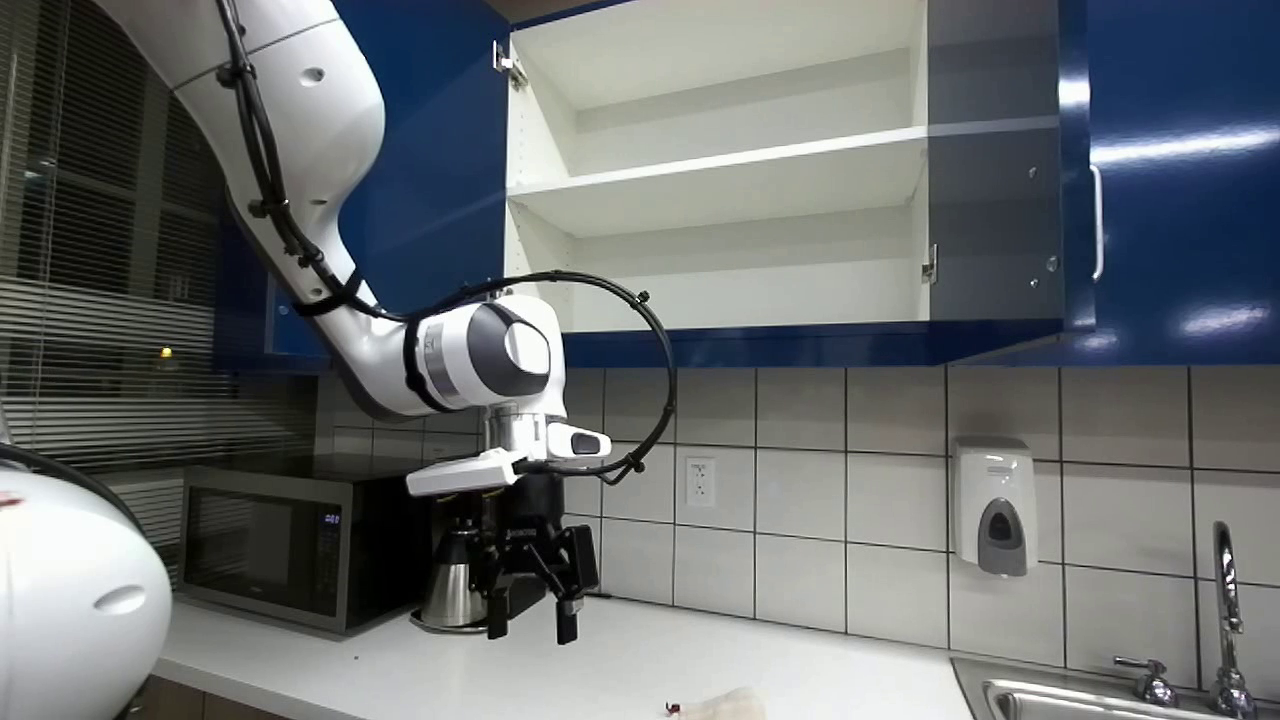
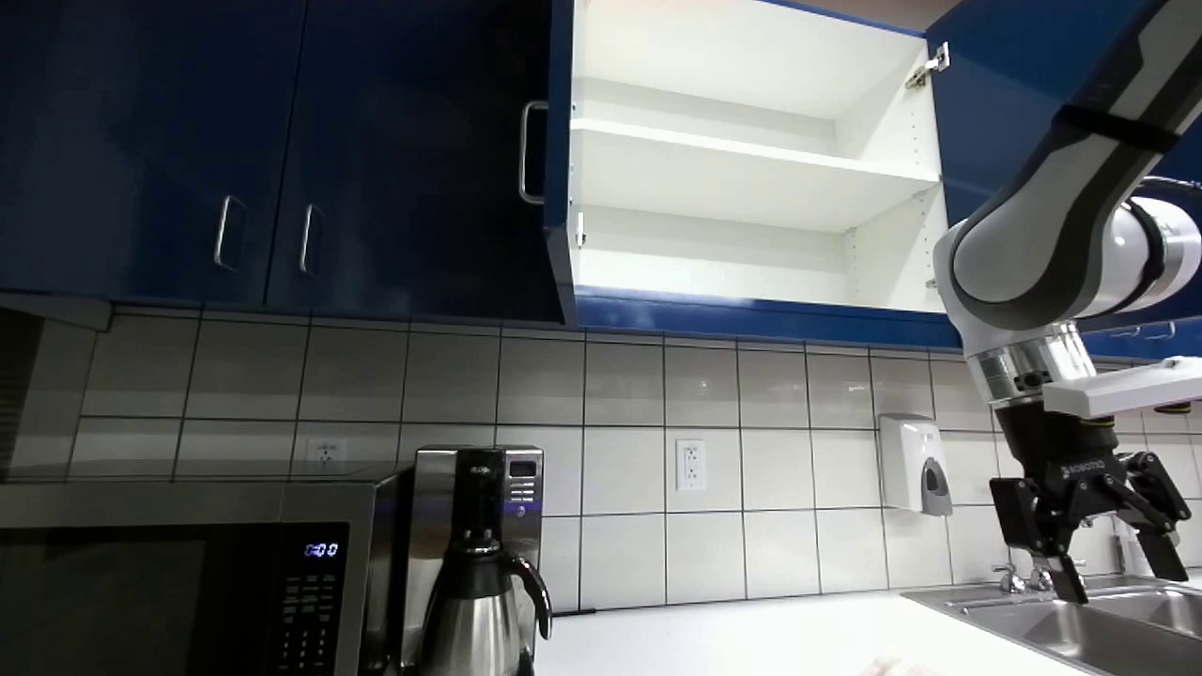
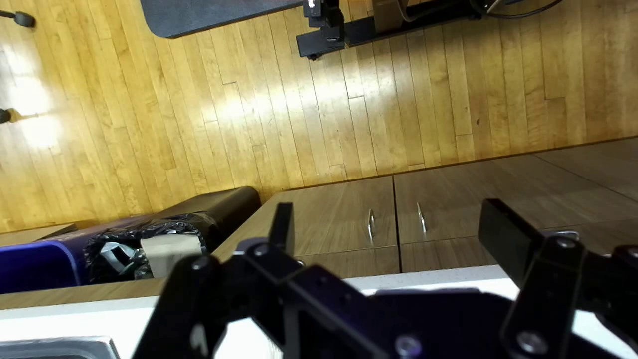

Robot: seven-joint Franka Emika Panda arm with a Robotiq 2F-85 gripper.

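My gripper [image 1: 531, 631] hangs over the white counter, fingers pointing down and spread wide open. Nothing shows between its fingertips in any view. In the wrist view the two black fingers [image 3: 282, 227] stand far apart, with the counter edge and floor beyond them. A small pale item [image 1: 725, 706] with a dark reddish end lies on the counter, cut off by the bottom of exterior view 1; what it is I cannot tell. Above, the blue wall cabinet stands open, and its white shelves [image 1: 720, 168] are bare.
A microwave [image 1: 264, 540] and a coffee maker with a steel carafe [image 2: 479, 614] stand on the counter. The sink [image 2: 1082, 631] is at the other end, near a wall soap dispenser [image 1: 994, 504]. The open cabinet door [image 2: 560, 169] juts outward. Mid-counter is mostly clear.
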